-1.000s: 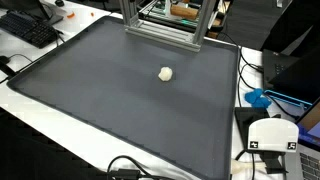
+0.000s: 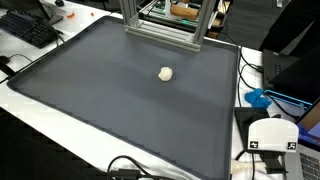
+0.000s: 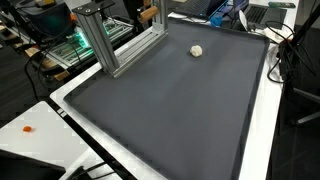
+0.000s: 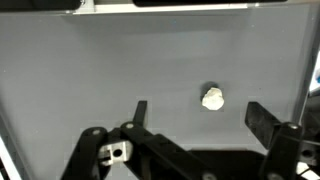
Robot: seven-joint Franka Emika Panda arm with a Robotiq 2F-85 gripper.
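A small whitish round object rests alone on the dark grey mat. The second exterior view has the same white object toward the back of the mat. From the wrist, the white object appears right of centre, with a dark shadow or patch at its upper edge. My gripper is open, its two black fingers wide apart at the lower edge of the wrist view. The white object lies below the gap, apart from both fingers. Neither exterior view shows the gripper.
A silver metal frame stands along one edge of the mat. Outside the mat are a keyboard, a blue item and a white device. Most of the mat is bare.
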